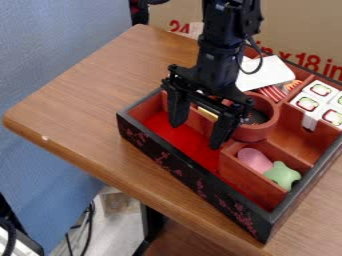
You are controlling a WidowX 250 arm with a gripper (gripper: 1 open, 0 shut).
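Note:
My black gripper hangs over the red-lined box, its fingers spread above the left red compartment and a round red container. A pale yellow piece shows behind the fingers. A pink piece and a pale green piece lie in the front right compartment. Whether anything is between the fingertips is hard to tell.
The box holds white red-marked pieces at the right and striped items with a white card at the back. Bare wooden table spreads to the left; a cardboard box stands behind.

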